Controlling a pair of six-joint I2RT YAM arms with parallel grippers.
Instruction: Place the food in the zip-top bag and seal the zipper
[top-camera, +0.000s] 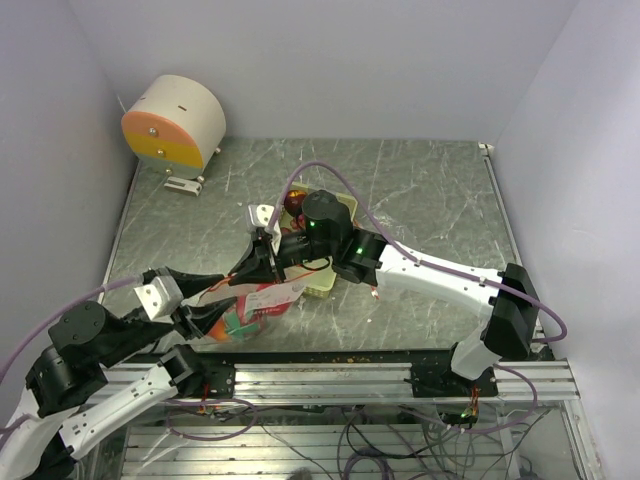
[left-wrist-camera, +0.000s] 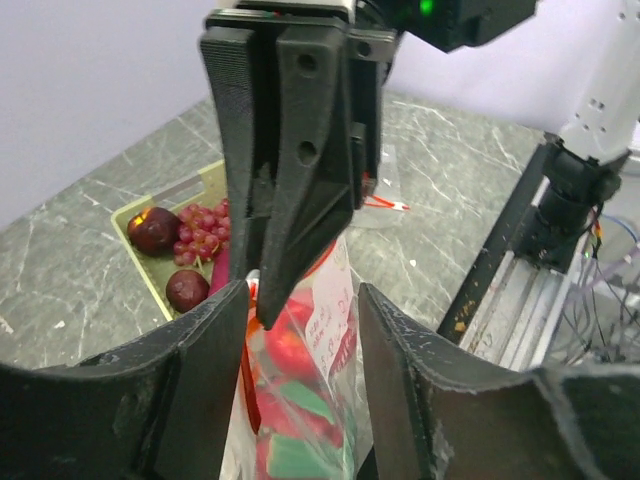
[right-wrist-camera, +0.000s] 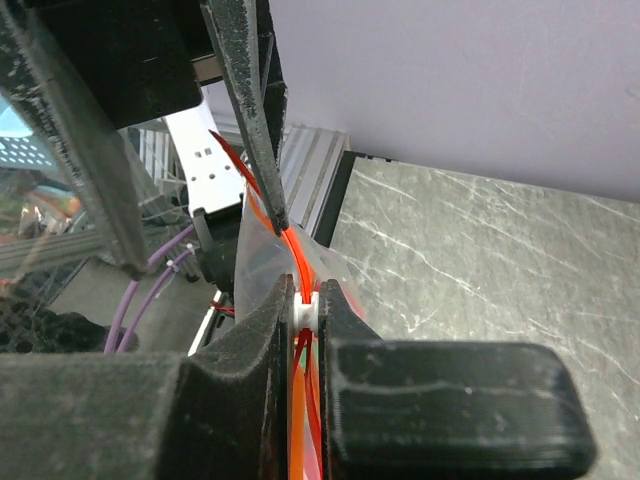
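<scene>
A zip top bag (top-camera: 255, 315) with red and green items inside hangs from its red zipper (right-wrist-camera: 296, 250). My right gripper is shut on that zipper, with the white slider between its tips. My left gripper (top-camera: 215, 300) is part open beside it; in its wrist view the bag (left-wrist-camera: 300, 410) lies beyond and between its fingers, below my right gripper's tips. Seen from the right wrist, one left finger (right-wrist-camera: 250, 90) comes down beside the zipper strip.
A green tray (left-wrist-camera: 150, 275) with grapes and round dark fruit sits behind the bag. A rounded cream container (top-camera: 175, 125) stands at the back left. The grey counter is clear at the right.
</scene>
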